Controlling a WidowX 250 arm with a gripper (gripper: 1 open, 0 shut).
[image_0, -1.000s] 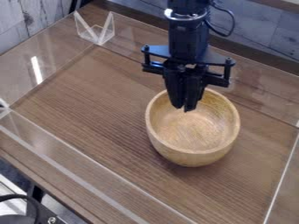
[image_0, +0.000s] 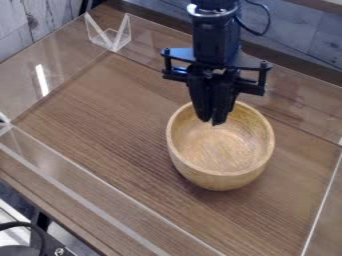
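A wide, pale wooden-coloured bowl (image_0: 219, 152) sits on the brown table, right of centre. My black gripper (image_0: 214, 100) hangs pointing down over the bowl's back part, its lower end in front of the far rim. Its dark fingertips overlap one another in this view, so how far apart they stand is unclear. Nothing shows inside the bowl.
The wooden table (image_0: 94, 130) is clear to the left and in front. White clips or brackets (image_0: 110, 32) stand at the back left edge. A grey wall runs behind. A dark cable or object lies at the bottom left corner.
My gripper has shifted very slightly right and up over the last second. The bowl looks almost unmoved.
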